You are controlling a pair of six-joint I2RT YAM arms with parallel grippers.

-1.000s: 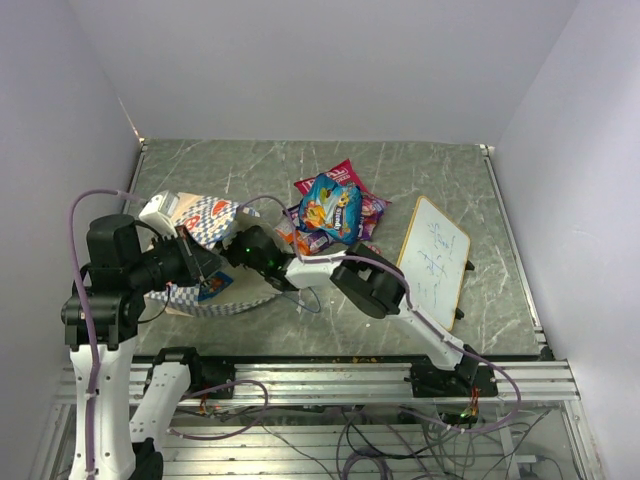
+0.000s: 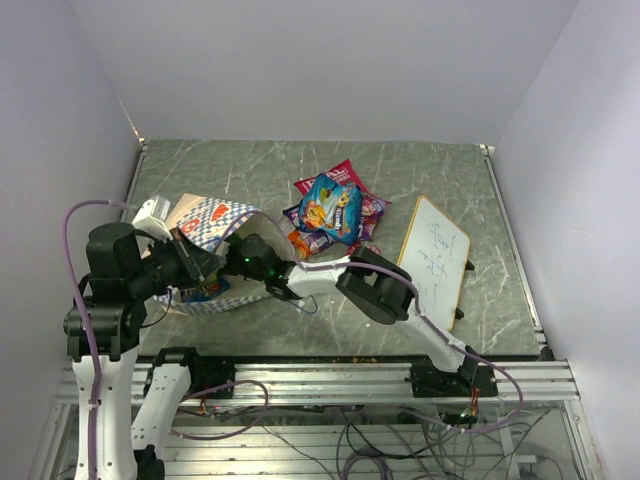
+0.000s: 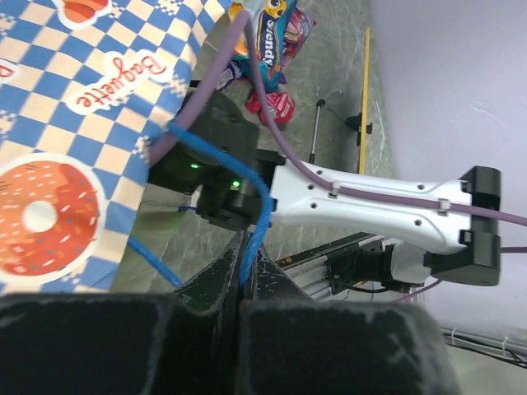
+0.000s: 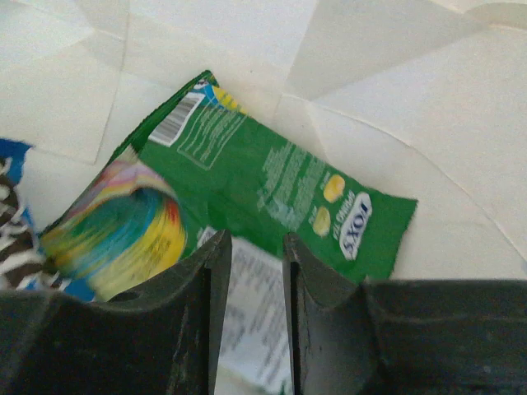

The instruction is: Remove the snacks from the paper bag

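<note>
The paper bag (image 2: 205,215), printed with a blue and white check, lies on its side at the table's left, mouth facing right. My left gripper is shut on the bag's blue cord handle. My right gripper is inside the bag, its fingers part open. A green snack packet (image 4: 272,177) lies against the white inner wall just beyond those fingertips, and it shows between and beyond them. At the left edge of the right wrist view is a second, blue-and-dark packet (image 4: 16,222). Blue packaging (image 2: 205,292) shows low in the bag in the top view.
Several snack packets, a blue one (image 2: 332,208) on top, are piled at the middle back of the grey table (image 2: 430,165). A whiteboard (image 2: 435,255) stands at the right. Bare table lies between the pile and the front edge.
The left arm has barely moved. The snack pile stays put.
</note>
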